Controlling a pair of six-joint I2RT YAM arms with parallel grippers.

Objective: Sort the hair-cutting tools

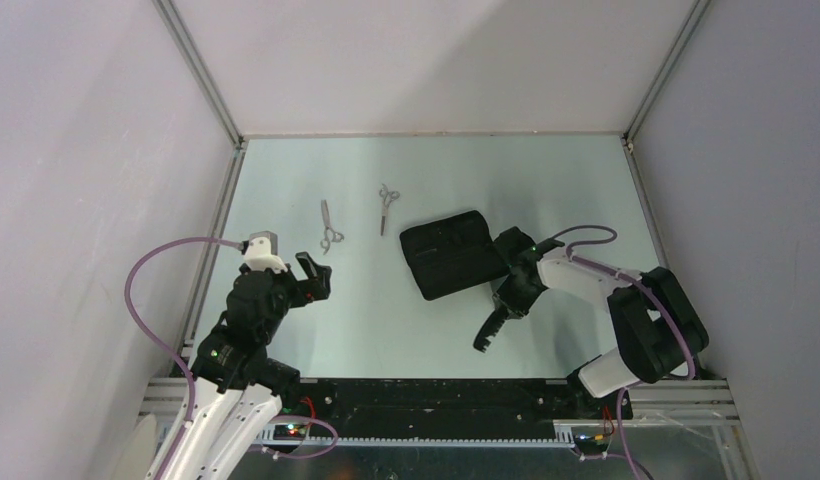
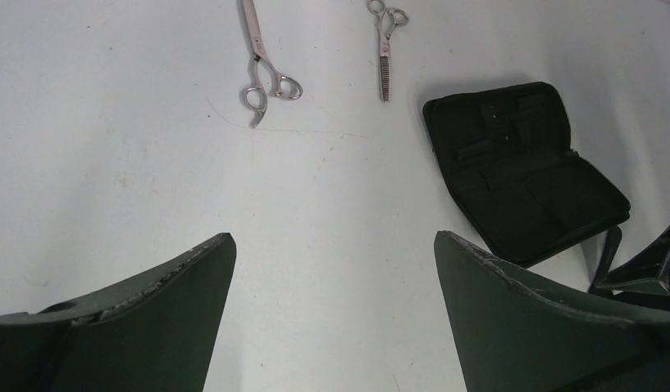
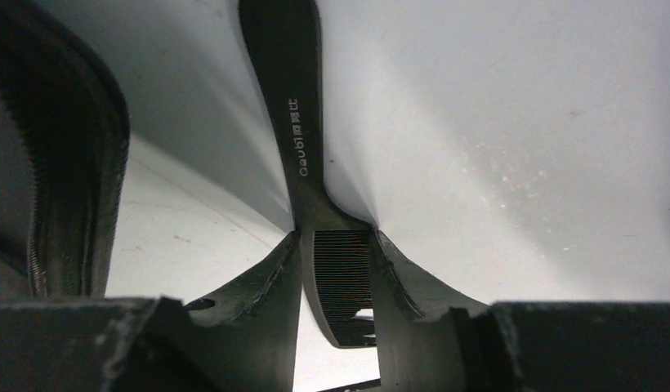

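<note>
A black comb (image 3: 295, 114) with a lettered handle passes between the fingers of my right gripper. The fingers meet both edges of its toothed part; whether it is off the table I cannot tell. Its lower end (image 1: 491, 330) shows beyond the gripper in the top view. An unfolded black case (image 1: 454, 255) lies left of that gripper. Two silver scissors are on the table: one pair (image 2: 261, 61) at far left, and a toothed thinning pair (image 2: 386, 49) nearer the case. My left gripper stands open above bare table, nothing between its fingers.
Bare table (image 1: 366, 320) stretches between the left arm and the case. The case's edge (image 3: 103, 163) is close beside the right gripper. White walls (image 1: 96, 150) bound the workspace at left, back and right.
</note>
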